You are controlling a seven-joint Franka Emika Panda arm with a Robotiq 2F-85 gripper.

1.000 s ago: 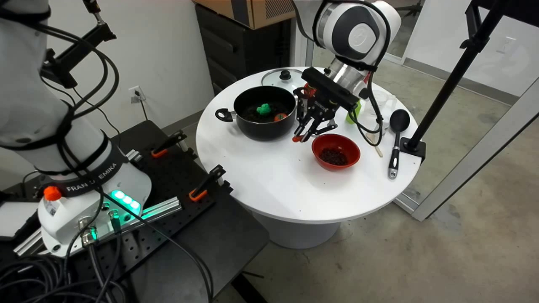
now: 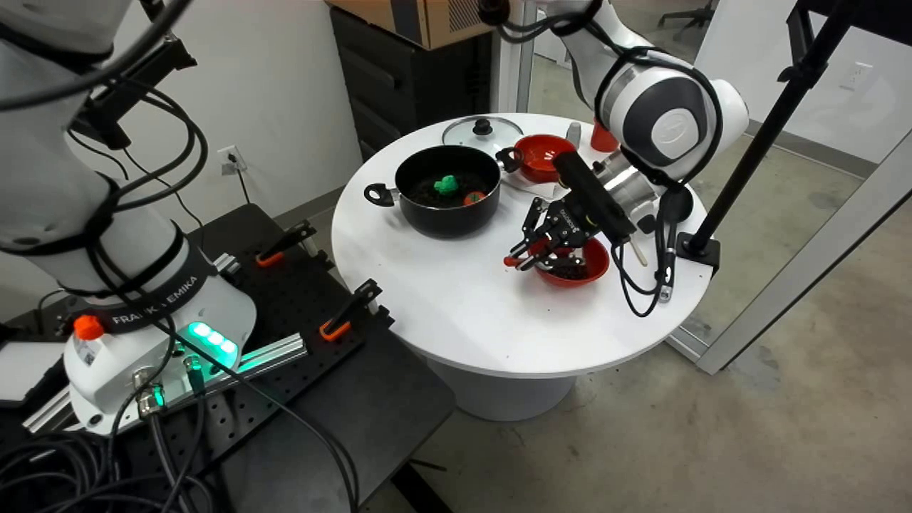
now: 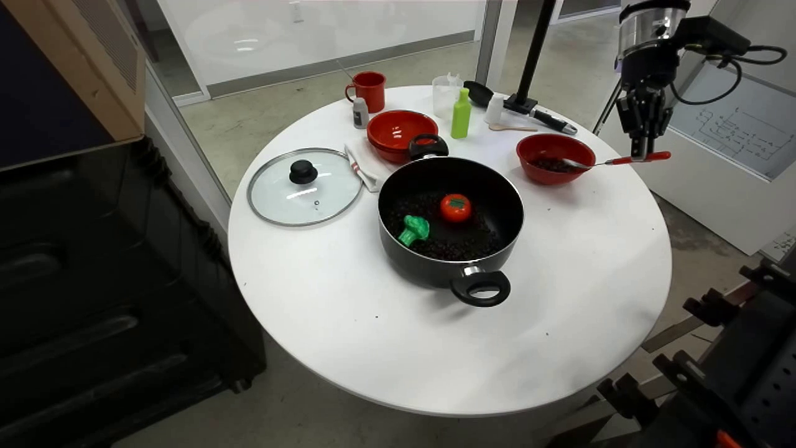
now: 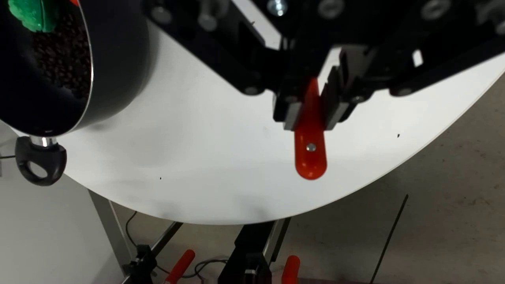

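Note:
In the wrist view my gripper is shut on the red handle (image 4: 310, 161) of a metal utensil, its rounded end sticking out past the fingers. Exterior view 2 shows the utensil's shaft (image 3: 593, 163) running from my gripper (image 3: 642, 147) across the rim of a red bowl (image 3: 556, 178). Its head lies at the dark bean-like pieces (image 3: 550, 163) inside; whether it touches them is hard to tell. A black pot (image 3: 410, 266) stands mid-table, with a toy tomato (image 3: 456, 208), green toy broccoli (image 3: 414, 229) and more dark pieces in it.
A glass lid (image 3: 280, 195), stacked red bowls (image 3: 401, 128), a red mug (image 3: 369, 91) and a green bottle (image 3: 461, 115) stand beyond the pot. A black ladle (image 3: 552, 122) lies near the stand. The table's front (image 3: 418, 358) is clear.
With the red handle in it, my gripper has moved from beside the pot to the red bowl, rightward in exterior view 1. The bowl and pot stay put.

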